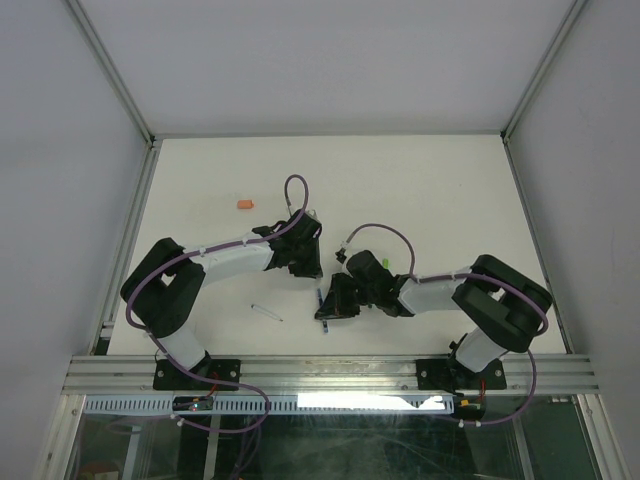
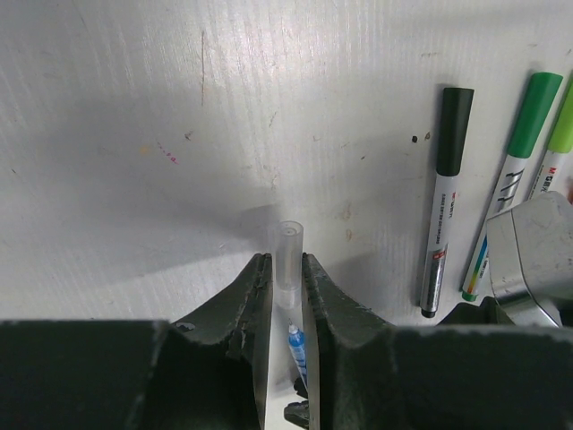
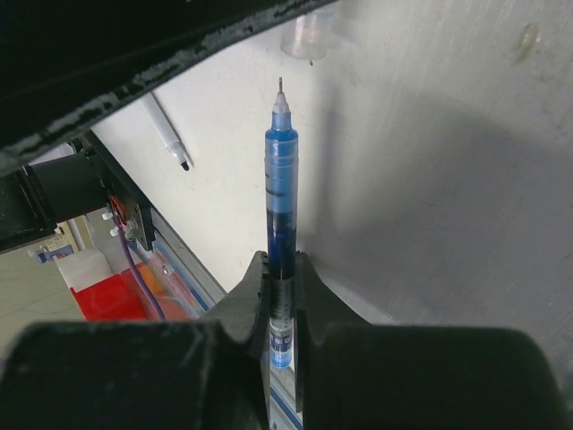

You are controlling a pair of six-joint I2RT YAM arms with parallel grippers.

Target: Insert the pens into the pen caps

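A clear pen cap [image 2: 287, 255] is pinched in my left gripper, shut on it, with its open end toward the blue pen. In the right wrist view, that cap [image 3: 309, 36] shows at the top, partly hidden by the dark left arm. My right gripper is shut on the blue pen [image 3: 281, 170], whose bare tip points at the cap and stays a short gap from it, slightly off to one side. The pen's tip end [image 2: 296, 343] also appears just below the cap in the left wrist view, apart from it.
Black-capped [image 2: 442, 206], green-capped [image 2: 512, 179] and lime-capped [image 2: 548, 170] markers lie to the right in the left wrist view. A thin white pen [image 1: 266, 312] lies at the front left of the table. An orange block [image 1: 245, 204] sits far left.
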